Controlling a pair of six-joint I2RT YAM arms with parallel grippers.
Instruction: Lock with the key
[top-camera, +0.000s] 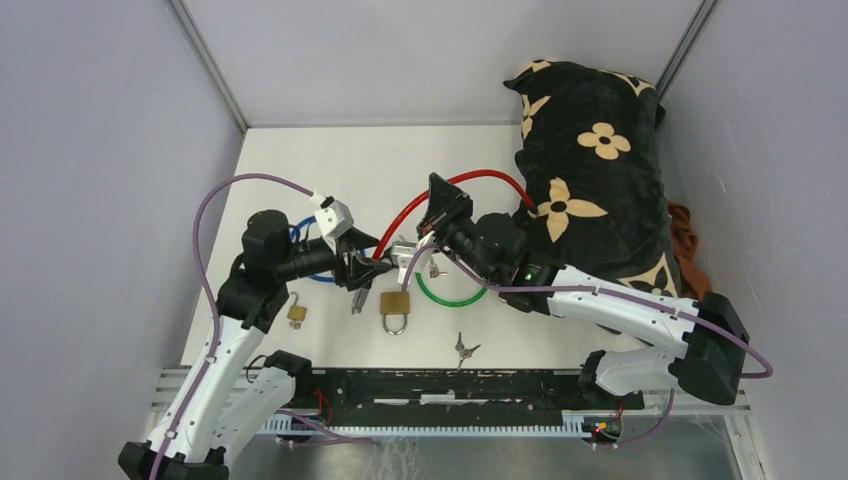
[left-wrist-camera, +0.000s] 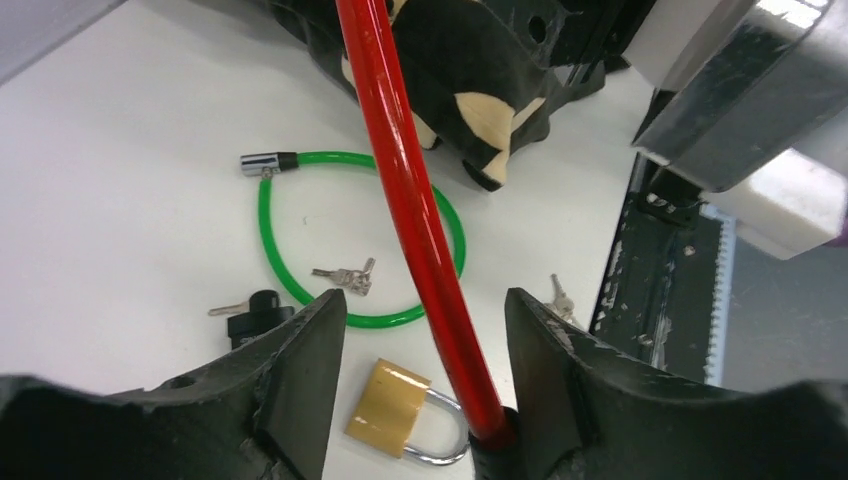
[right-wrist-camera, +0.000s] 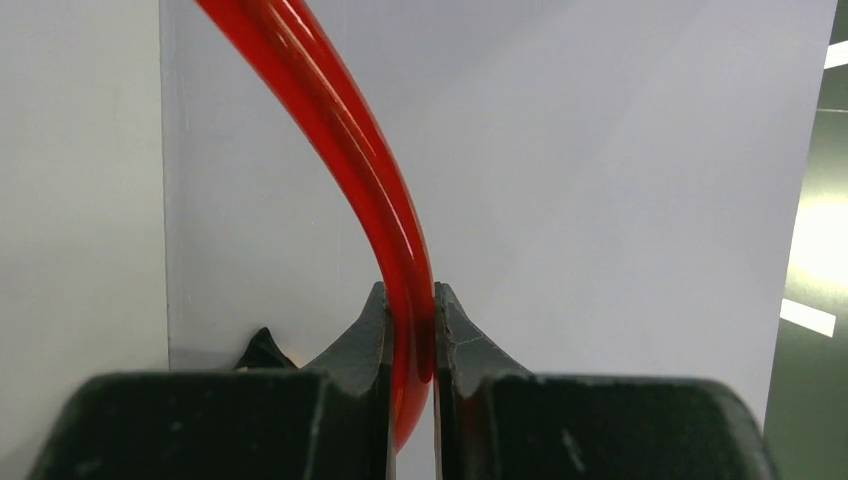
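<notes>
A red cable lock (top-camera: 485, 174) arches over the table. In the right wrist view my right gripper is shut on its red tube. My left gripper is part open around the lower red length near its black end sleeve (left-wrist-camera: 495, 450); whether it touches cannot be told. Below lie a brass padlock (top-camera: 395, 305) with a large shackle, a small brass padlock (top-camera: 297, 313), a key set (top-camera: 462, 351) near the front, keys (left-wrist-camera: 345, 277) inside a green cable lock (left-wrist-camera: 272, 240), and a black padlock (left-wrist-camera: 255, 322), partly hidden.
A blue cable lock (top-camera: 318, 277) lies left, mostly under the left arm. A dark flowered pillow (top-camera: 600, 180) fills the table's right side. Bare table (top-camera: 280, 160) shows at the back left. Walls enclose the back and sides.
</notes>
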